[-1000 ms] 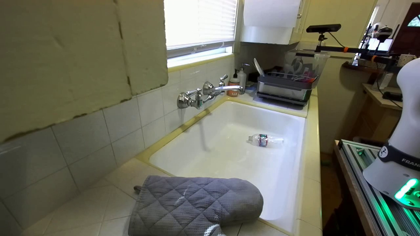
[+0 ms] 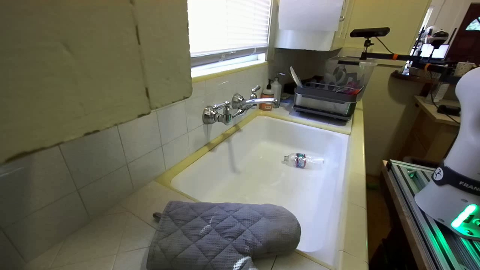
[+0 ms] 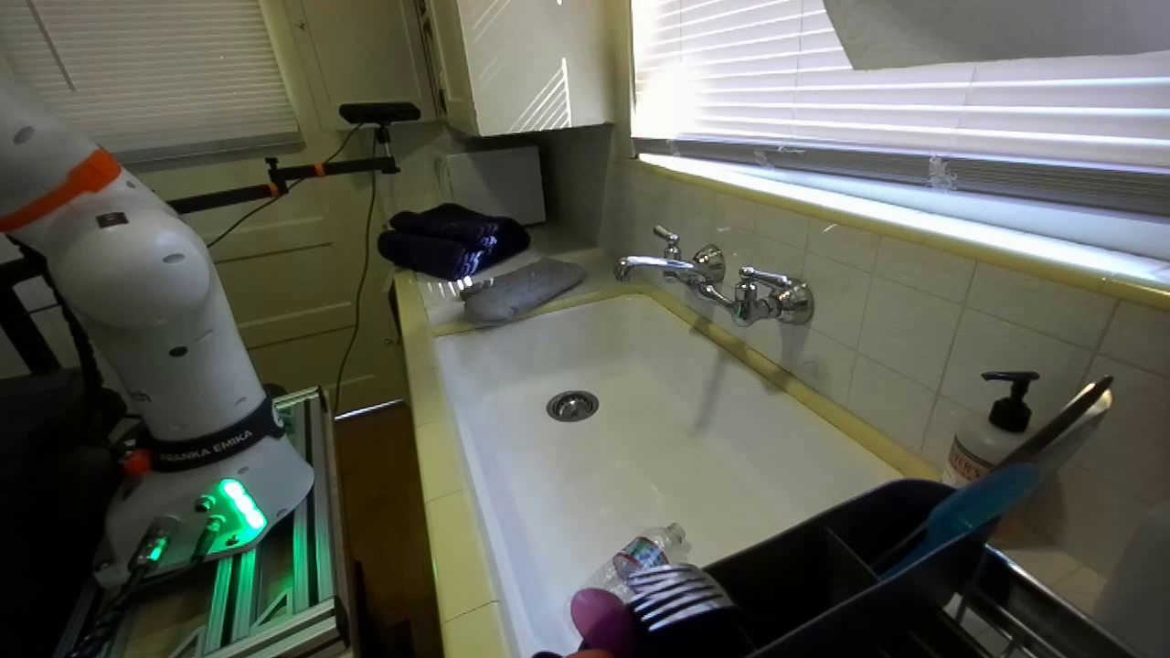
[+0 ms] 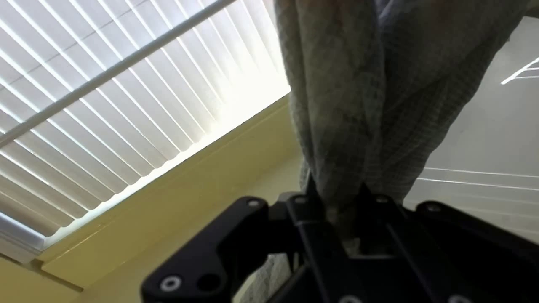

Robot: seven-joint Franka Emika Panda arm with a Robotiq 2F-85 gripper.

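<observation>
In the wrist view my gripper is shut on a thin grey-beige cloth, which is bunched between the fingers and spreads out beyond them. A further patch of fabric shows below the fingers. Window blinds fill the left of that view. Neither exterior view shows the gripper or the cloth; only the lower arm is visible there. A clear plastic bottle lies on its side in the white sink. On the counter at the sink's near end rests a grey quilted oven mitt.
A chrome faucet reaches over the sink from the tiled wall. Soap bottles and a dish rack stand at the far end. Dark folded cloth sits behind the mitt. Most of the sink floor is clear.
In exterior view 1 the visible part of the arm at the right edge has shifted very slightly. The bottle and mitt stay where they were.
</observation>
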